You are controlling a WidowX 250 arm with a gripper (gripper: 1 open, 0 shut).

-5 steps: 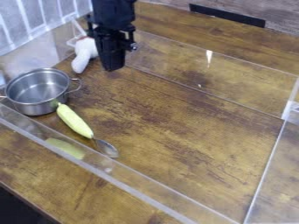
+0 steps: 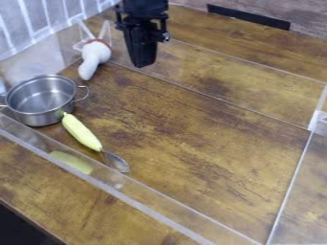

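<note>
My black gripper point(image 2: 143, 50) hangs at the top centre of the camera view, shut, with nothing visible between its fingers. Left of it lies a white plush toy point(image 2: 92, 59) against the clear back wall. A steel pot point(image 2: 41, 100) with two handles sits at the left. In front of it are a yellow corn cob or similar long object point(image 2: 80, 131) and a metal spoon point(image 2: 113, 159), lying close together.
Transparent low walls point(image 2: 192, 226) border the wooden surface point(image 2: 205, 153). The middle and right of the surface are clear. A brick-patterned wall stands at the back left.
My gripper has moved slightly up and toward the back, away from the pot. The objects on the surface look unchanged.
</note>
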